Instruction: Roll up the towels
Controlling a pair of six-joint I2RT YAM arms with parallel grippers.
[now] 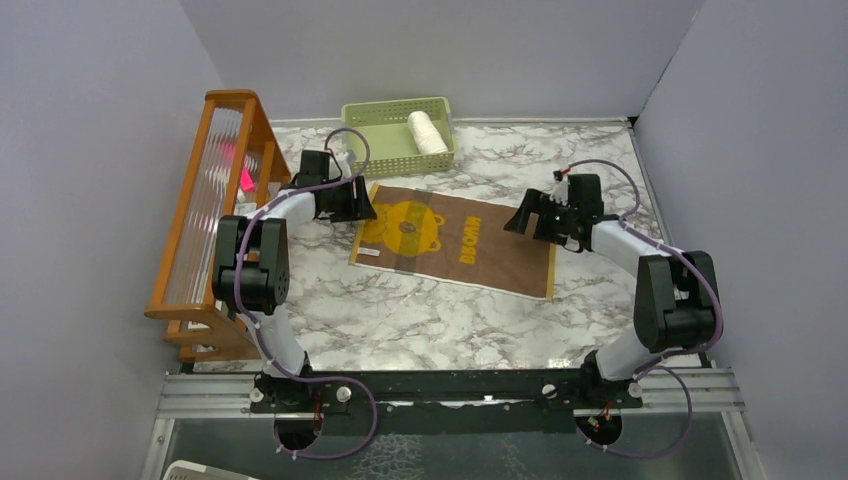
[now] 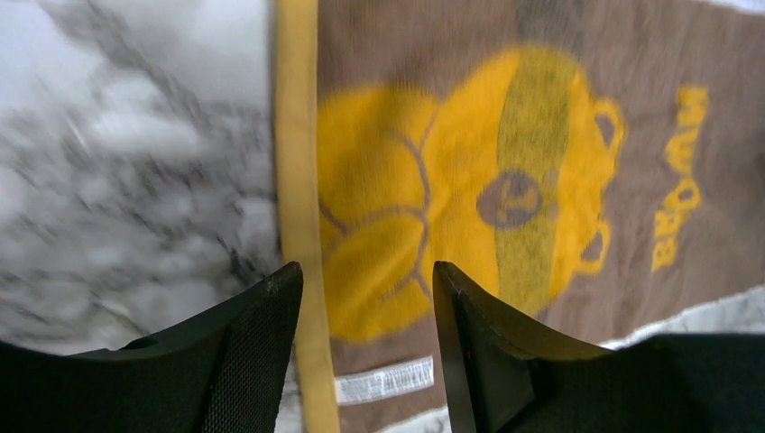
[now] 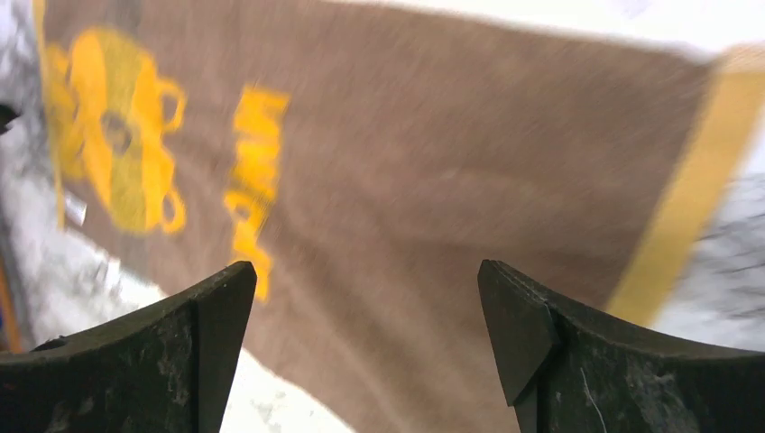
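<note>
A brown towel [image 1: 450,228] with a yellow bear print and yellow end bands lies flat on the marble table, slightly slanted. Over its left end hovers my left gripper [image 1: 366,196], its fingers part open. In the left wrist view the yellow band [image 2: 302,207] and a white label [image 2: 385,380] show between the fingers, neither gripped. My right gripper [image 1: 525,214] is wide open above the towel's far right part. In the right wrist view the brown cloth [image 3: 379,225] fills the gap between the fingers, untouched as far as shows. A white rolled towel [image 1: 427,132] rests in the green basket.
The green basket [image 1: 397,163] stands at the back, close to the towel's far left corner. A wooden rack [image 1: 208,200] occupies the left side of the table. Bare marble [image 1: 440,325] lies in front of the towel.
</note>
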